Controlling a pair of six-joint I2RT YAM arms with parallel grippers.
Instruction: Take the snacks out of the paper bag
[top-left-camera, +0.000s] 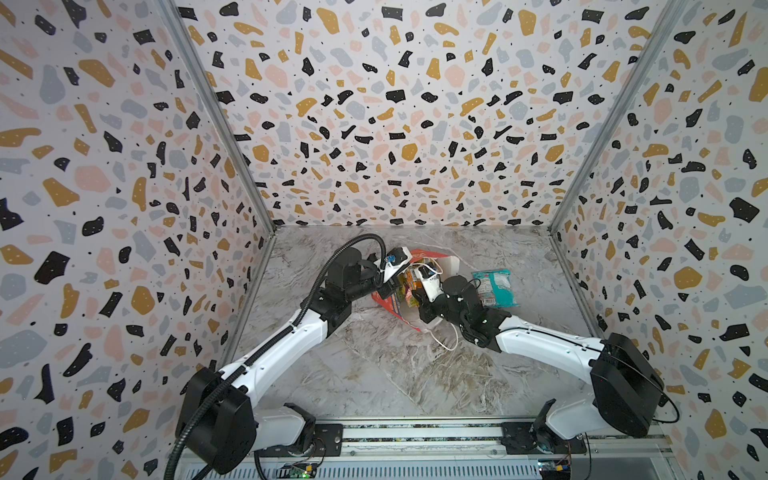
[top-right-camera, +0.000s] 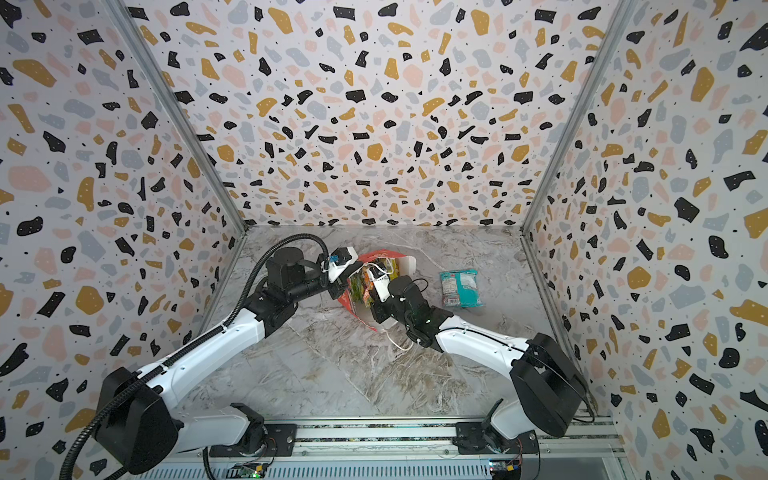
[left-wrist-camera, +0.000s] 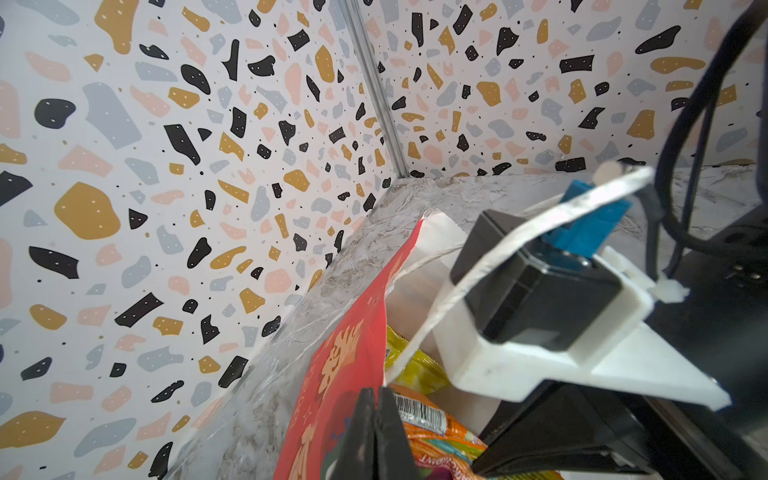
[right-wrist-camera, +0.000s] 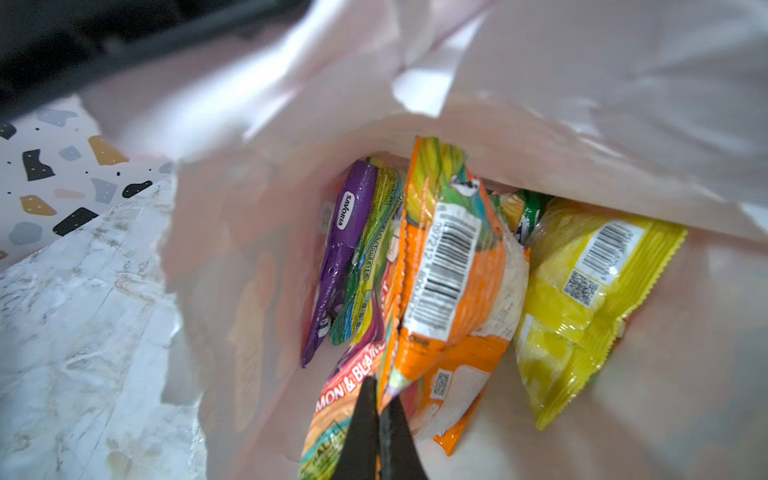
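The red-and-white paper bag (left-wrist-camera: 344, 360) lies open at table centre, holding an orange snack (right-wrist-camera: 448, 280), a yellow packet (right-wrist-camera: 592, 296), a purple packet (right-wrist-camera: 344, 224) and others. My right gripper is shut inside the bag mouth, its tips against the orange snack; whether any wrapper is between them is unclear. My left gripper is shut at the bag's red edge, close beside the right wrist housing. A teal packet (top-left-camera: 496, 288) lies outside, right of the bag.
The marble table (top-left-camera: 336, 368) is clear in front and at the left. Patterned walls enclose the back and both sides. The two arms are close together over the bag, with white handles looping round the right wrist.
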